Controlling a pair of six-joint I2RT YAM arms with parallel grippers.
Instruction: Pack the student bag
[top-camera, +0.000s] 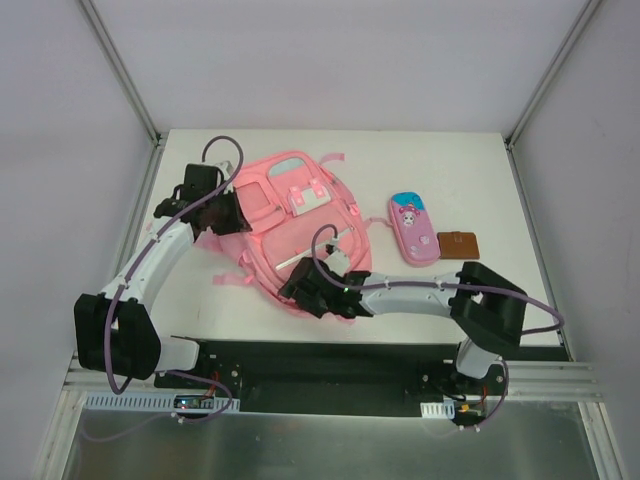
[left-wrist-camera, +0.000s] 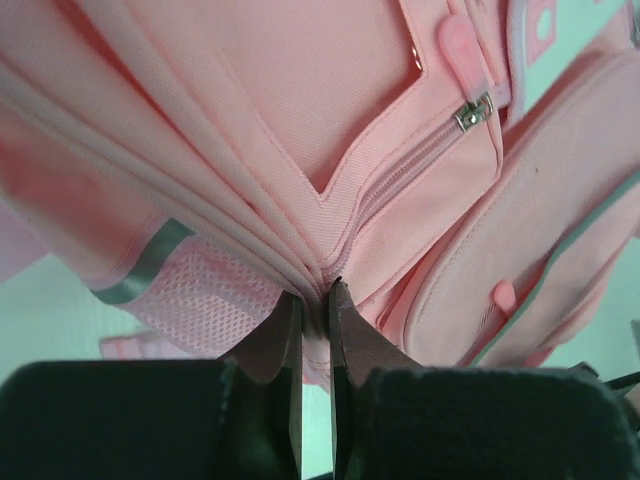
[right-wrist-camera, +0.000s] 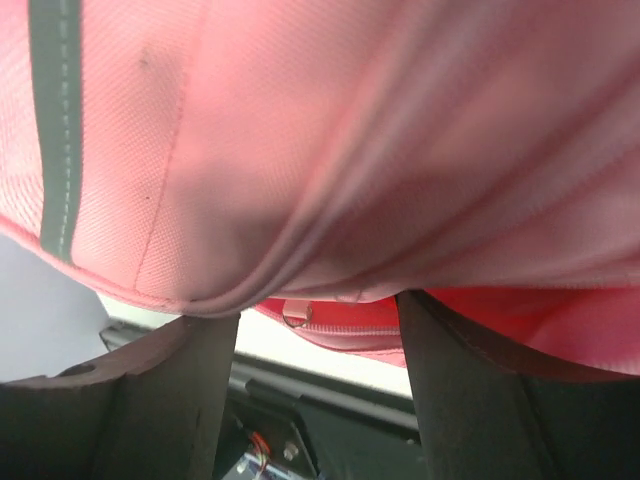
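A pink backpack (top-camera: 300, 230) lies on the white table. My left gripper (top-camera: 232, 220) is shut on its pink fabric at the upper left side; in the left wrist view bunched fabric and piping run into the fingers (left-wrist-camera: 365, 420), beside a zipper. My right gripper (top-camera: 305, 295) is at the bag's lower edge; in the right wrist view its fingers stand apart, tucked against the fabric, with a red zipped opening (right-wrist-camera: 350, 318) below. A pink pencil case (top-camera: 418, 230) and a brown wallet (top-camera: 458, 245) lie to the right of the bag.
The white table (top-camera: 420, 160) is clear at the back right and right end. Walls border it behind and at both sides. A dark table edge runs along the front, below both arms.
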